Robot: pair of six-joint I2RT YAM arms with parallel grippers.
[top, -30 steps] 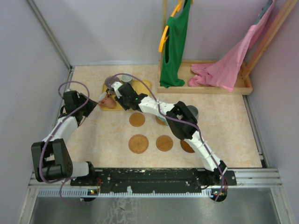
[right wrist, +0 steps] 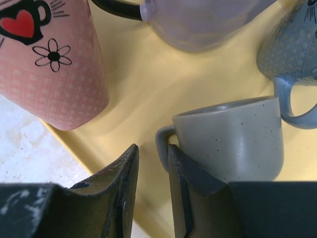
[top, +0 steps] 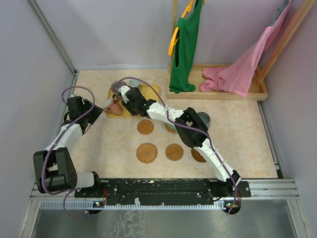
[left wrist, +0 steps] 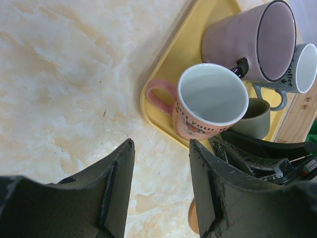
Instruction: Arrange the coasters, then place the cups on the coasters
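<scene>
A yellow tray (top: 154, 90) at the back left holds several cups. In the right wrist view a grey cup (right wrist: 233, 144) lies tipped on it, its handle reaching in front of my right gripper. That gripper is open; its right finger (right wrist: 177, 166) overlaps the handle, and whether they touch I cannot tell. The pink cup (left wrist: 198, 111) stands at the tray's near-left corner. Just outside that corner my left gripper is open and empty. Round brown coasters lie mid-table, including a small one (top: 145, 127) and a larger one (top: 146, 152).
A purple cup (left wrist: 230, 39) and a blue-grey cup (right wrist: 292, 54) share the tray. Under my right arm (top: 183, 124) another dark cup (top: 204, 119) is partly hidden. A wooden rack (top: 262, 94) with green and pink cloths stands behind. The table's right side is clear.
</scene>
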